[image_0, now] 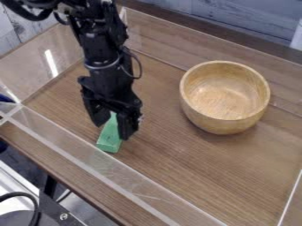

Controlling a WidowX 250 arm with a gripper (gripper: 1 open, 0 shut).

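My black gripper (111, 115) hangs from the arm in the upper middle left, its fingers spread open just over a small green block (109, 138) lying on the brown wooden table (200, 177). The block's upper end is partly hidden by the gripper.
A round tan bowl (224, 93) sits to the right of the arm. Black cables or parts lie at the lower left corner. The table's front right area is clear.
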